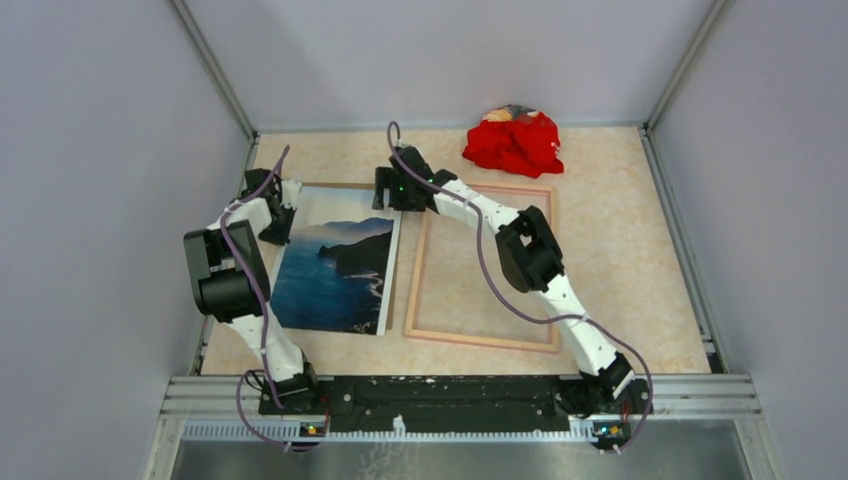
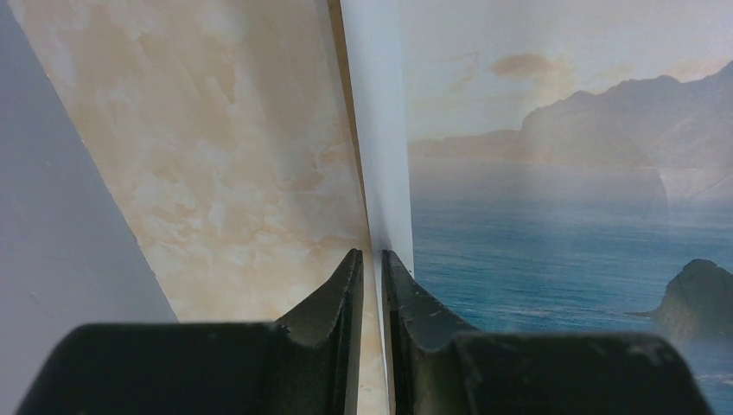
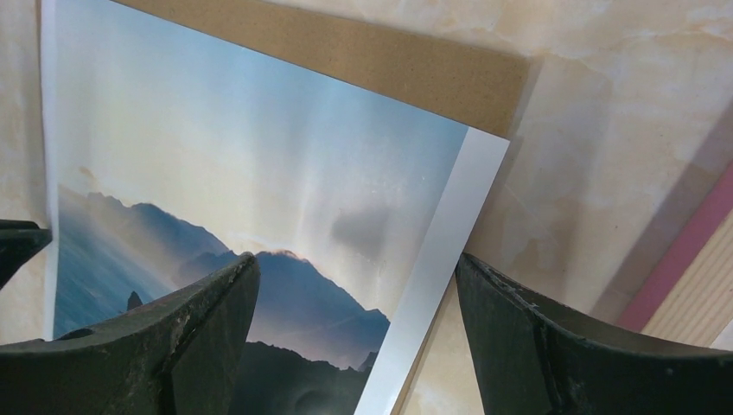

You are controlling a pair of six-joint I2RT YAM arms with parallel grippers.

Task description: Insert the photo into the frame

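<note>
The photo (image 1: 335, 270), a coastal scene with white side borders, lies at the table's left on a brown backing board (image 3: 380, 56) that shows past its top edge. To its right lies the pale wooden frame (image 1: 413, 290), flat. My left gripper is at the photo's left edge, its fingertips a narrow gap apart with the white border between or just below them. Over the photo's upper right edge my right gripper stands open, one finger above the picture and the other outside the white border. Whether the left fingertips touch the photo is unclear.
A crumpled red cloth (image 1: 515, 142) lies at the back of the table. Bare table (image 1: 620, 270) stretches to the right of the frame. My right forearm crosses above the frame's upper part.
</note>
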